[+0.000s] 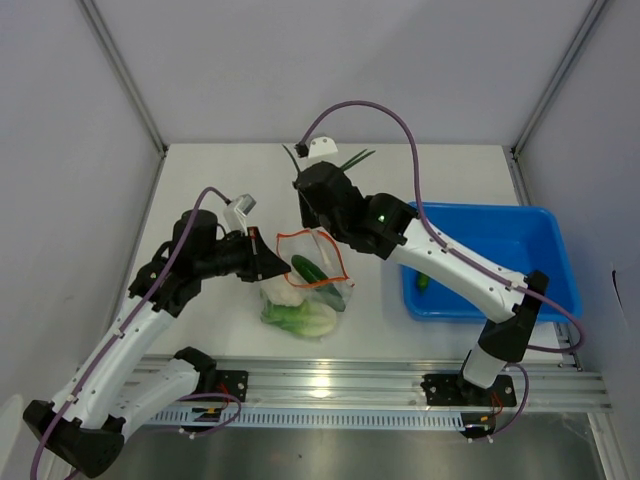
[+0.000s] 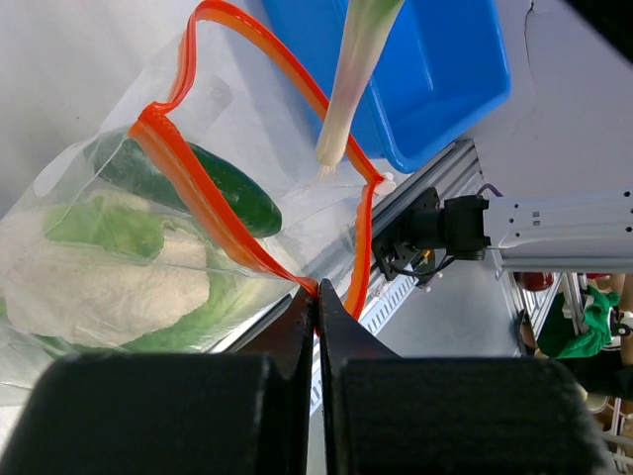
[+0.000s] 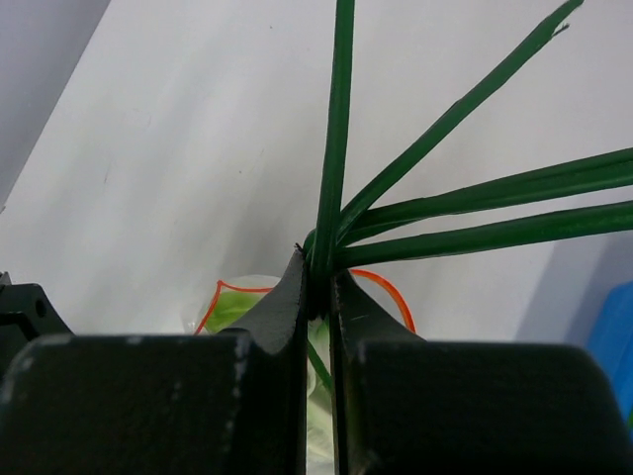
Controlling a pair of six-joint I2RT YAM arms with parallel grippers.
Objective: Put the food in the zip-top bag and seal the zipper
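A clear zip bag (image 1: 305, 300) with an orange zipper lies open, holding leafy greens (image 1: 298, 316), a pale lump (image 2: 119, 287) and a dark cucumber (image 1: 312, 276). My left gripper is shut on the bag's orange-edged rim. My right gripper is shut on a bunch of green onions, their green tops fanned out above the fingers; in the left wrist view the white root end (image 2: 346, 99) hangs over the bag's mouth.
A blue bin (image 1: 490, 250) with a small green vegetable in it stands to the right. The table (image 1: 210, 170) is clear behind the bag. A metal rail runs along the front edge.
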